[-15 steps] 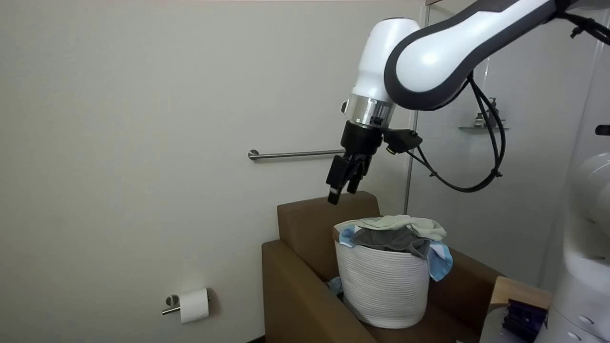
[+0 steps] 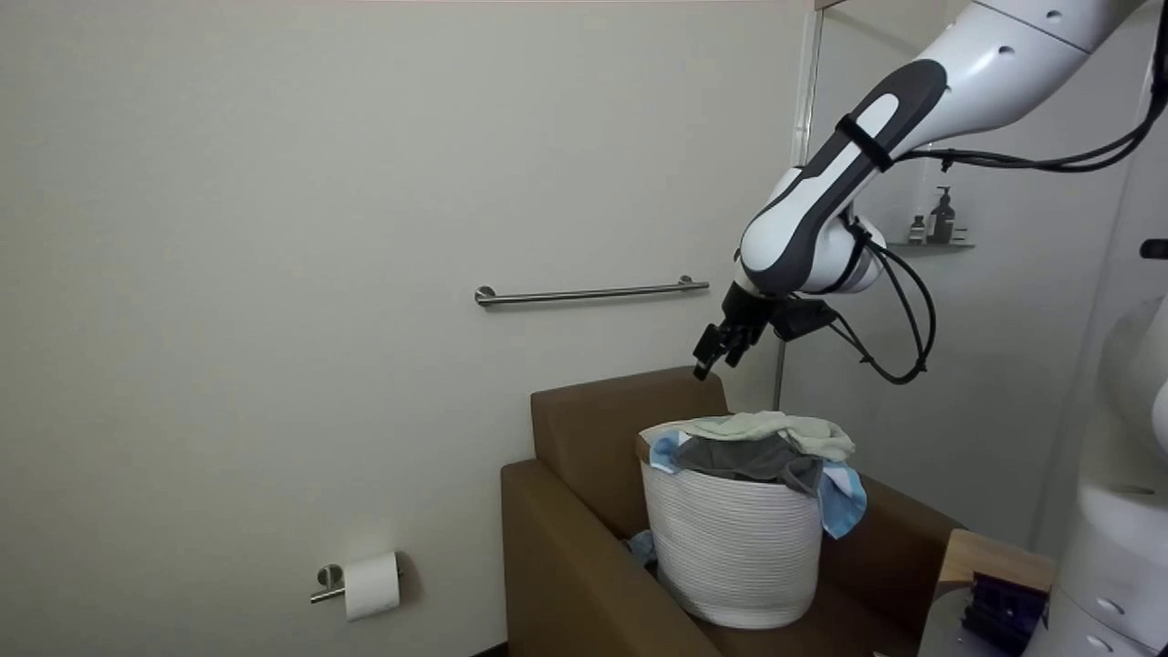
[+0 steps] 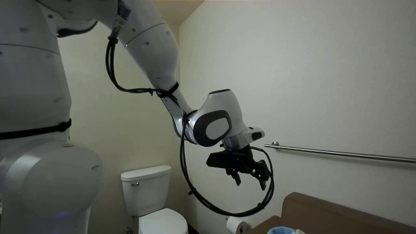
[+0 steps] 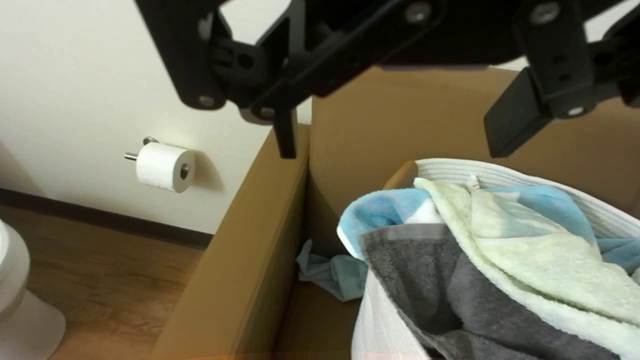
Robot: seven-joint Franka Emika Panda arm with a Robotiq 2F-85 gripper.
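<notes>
My gripper is open, its two fingers wide apart with nothing between them. In exterior view 1 it hangs above the brown armchair's back, higher than the white woven basket (image 2: 735, 547) and apart from it. Heaped in the basket are a dark grey towel (image 4: 444, 282), a pale green towel (image 4: 540, 258) and a blue-and-white towel (image 4: 384, 210), some spilling over the rim. A small bluish-green cloth (image 4: 339, 276) lies on the seat between basket and armrest.
The brown armchair (image 2: 591, 438) stands against the wall, under a metal towel bar (image 2: 591, 294). A toilet paper roll (image 2: 371, 586) is on the wall beside it. Beyond the arm is a toilet (image 3: 146, 187). Cables (image 3: 187, 171) loop below the wrist.
The arm has drawn back to the right in exterior view 1, and the wrist has tilted. Basket, towels and chair look unchanged.
</notes>
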